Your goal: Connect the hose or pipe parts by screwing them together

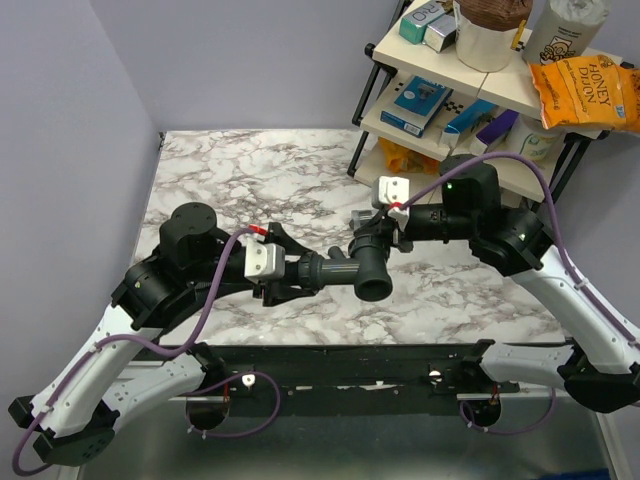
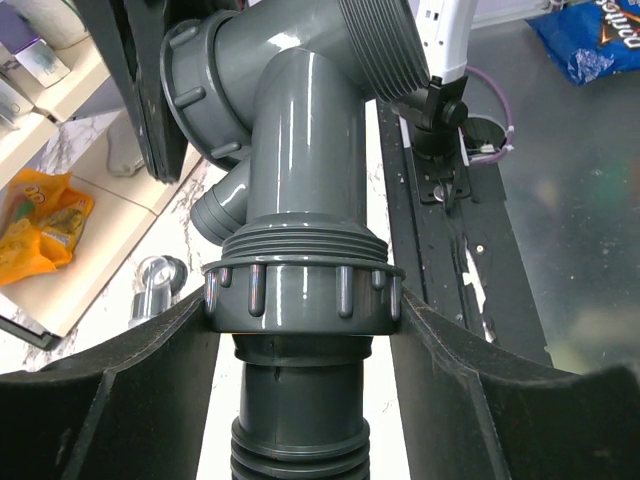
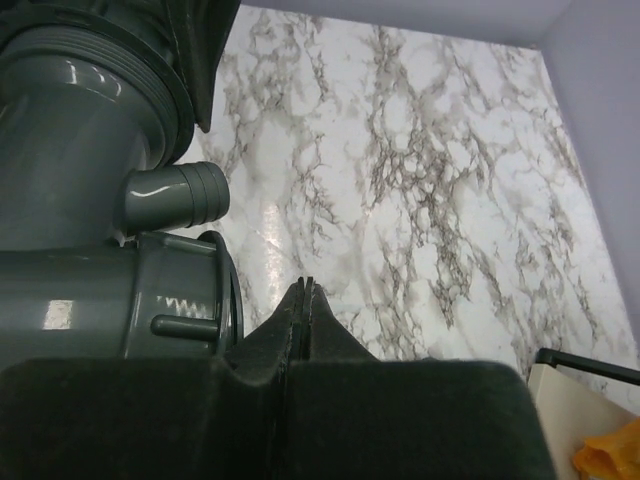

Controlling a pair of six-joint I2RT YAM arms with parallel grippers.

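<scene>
A dark grey plastic pipe assembly (image 1: 370, 265), with elbow, threaded collar and side spigot, is held in the air above the marble counter. My left gripper is around its ribbed collar (image 2: 300, 290), with pipe above and below the fingers. My right gripper is shut, nothing between its fingertips, right beside the elbow's ribbed nut (image 3: 180, 300). In the right wrist view the small spigot (image 3: 170, 198) points rightward, above that nut.
A shelf unit (image 1: 485, 75) with boxes, bags and rolls stands at the back right. The marble counter (image 1: 220, 165) is clear at the back left. Its front edge (image 1: 330, 350) runs below both arms.
</scene>
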